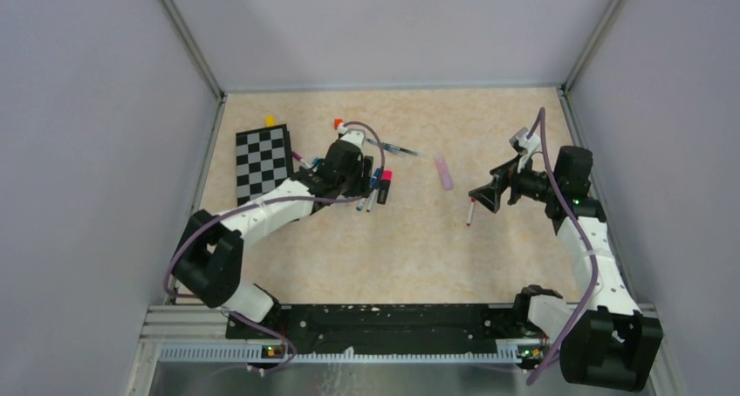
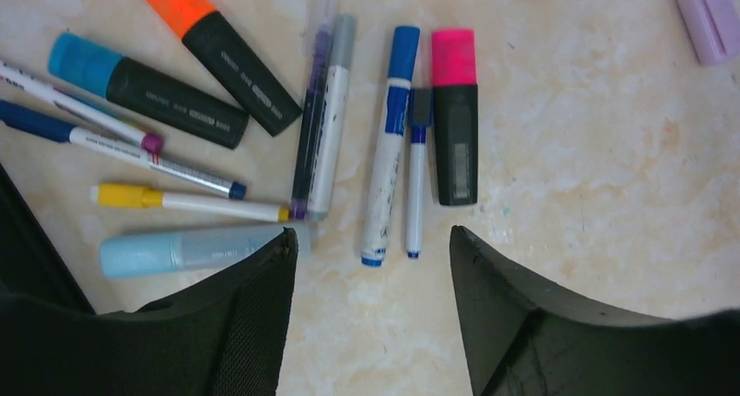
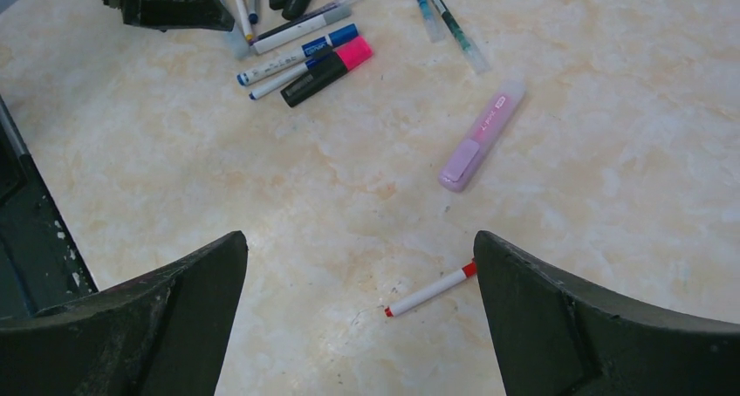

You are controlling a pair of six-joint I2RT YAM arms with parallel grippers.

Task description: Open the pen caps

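A cluster of capped pens and markers lies under my left gripper, which hangs open above it: a blue-capped white marker, a pink highlighter, an orange one, a cyan one, a yellow pen and several others. In the top view the arm hides part of them. My right gripper is open, above a thin white pen with red ends; its dark right finger hides part of that pen.
A light pink-lilac highlighter lies mid-right. Two thin pens lie farther back. A checkered board is at the left. The front middle of the table is clear.
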